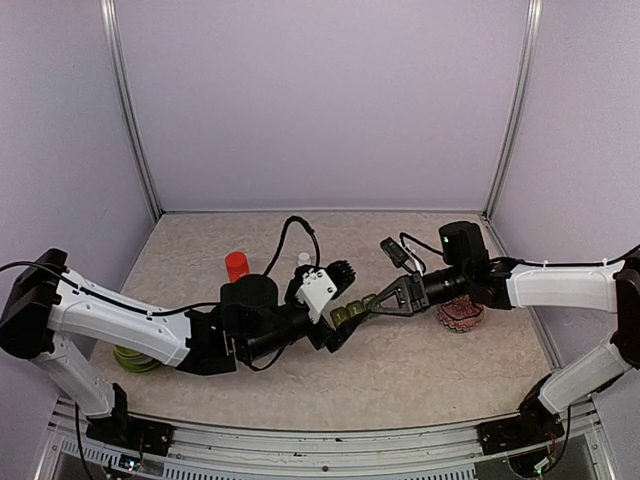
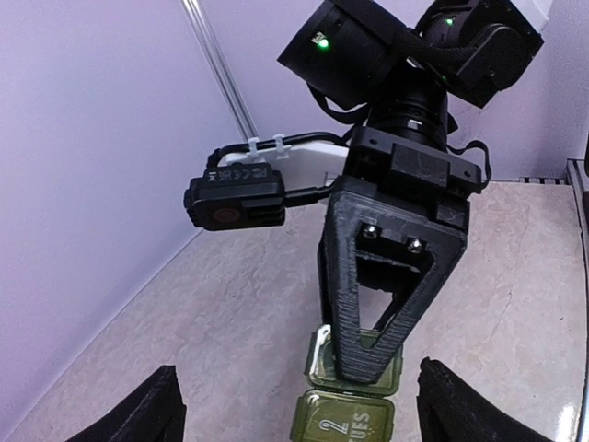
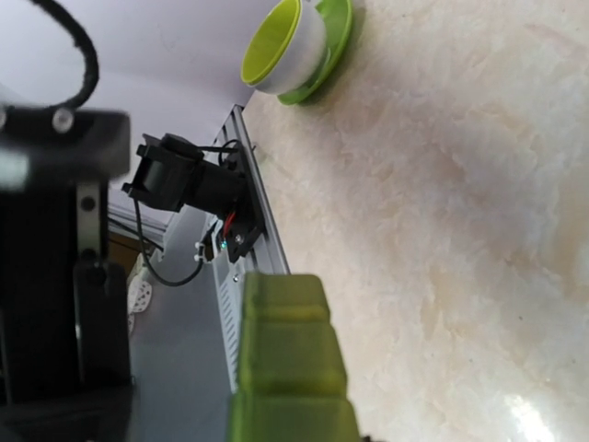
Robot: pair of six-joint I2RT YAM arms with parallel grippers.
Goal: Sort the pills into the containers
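A green translucent pill organizer [image 1: 348, 313] with a row of lidded compartments is held above the table in my right gripper [image 1: 377, 303]. In the left wrist view, that gripper's fingers [image 2: 363, 354] are closed on one end of the organizer [image 2: 345, 419]; raised lettering shows on a lid. Its row of compartments [image 3: 293, 354] also fills the lower middle of the right wrist view. My left gripper stands open, its fingers on either side of the organizer with gaps between. No pills can be made out.
A red container [image 1: 236, 265] and a small white bottle [image 1: 304, 260] stand behind the left arm. A green-lined cup [image 3: 287, 46] sits on a green saucer [image 3: 333, 46] at the left. Beneath the right arm is a red patterned bowl [image 1: 461, 316]. The front table is clear.
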